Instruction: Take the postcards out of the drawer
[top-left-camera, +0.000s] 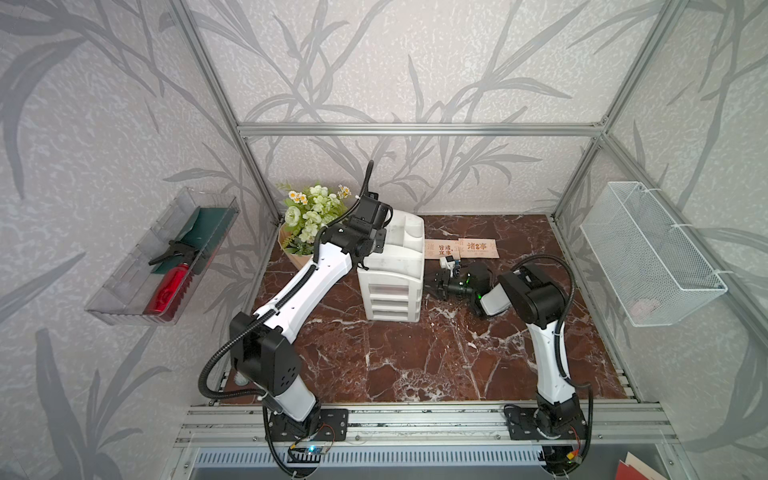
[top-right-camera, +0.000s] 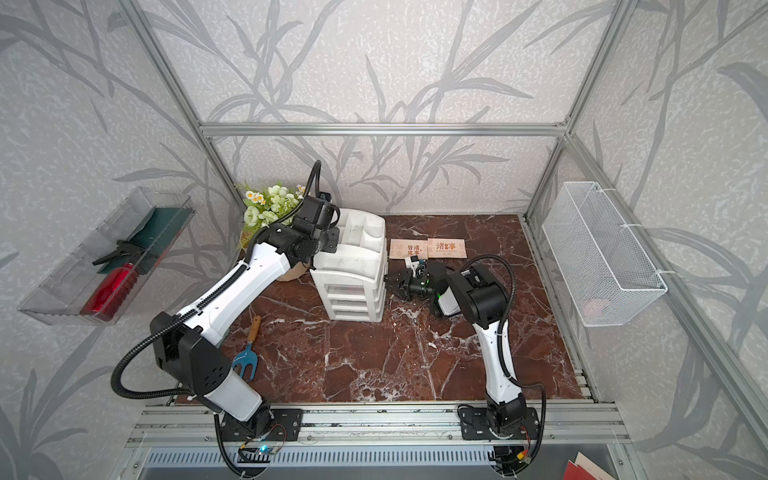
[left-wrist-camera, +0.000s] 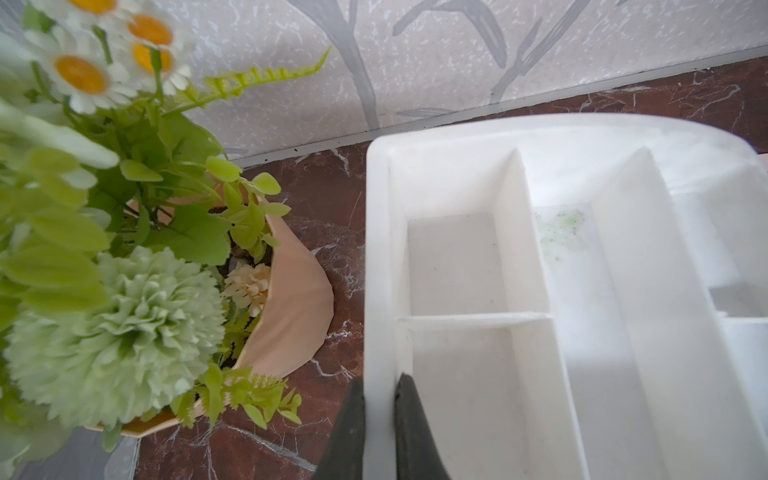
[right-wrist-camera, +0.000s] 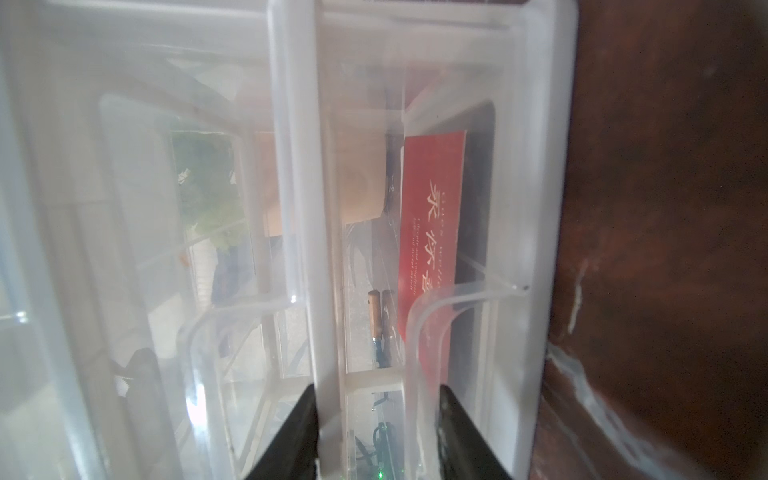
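The white drawer unit (top-left-camera: 389, 296) stands mid-table. My left gripper is shut on the left rim of its top tray. In the right wrist view my right gripper is at the clear bottom drawer (right-wrist-camera: 540, 200), closed on its front pull between the fingertips. A red card (right-wrist-camera: 429, 180) shows through the clear plastic inside that drawer. Two pale pink postcards (top-left-camera: 477, 246) (top-right-camera: 406, 245) lie flat on the table right of the unit, behind my right gripper.
A flower pot (left-wrist-camera: 292, 296) stands close left of the unit. A blue garden fork (top-right-camera: 245, 360) lies at front left. Wall baskets hang left (top-left-camera: 120, 304) and right (top-left-camera: 648, 256). The front middle of the table is clear.
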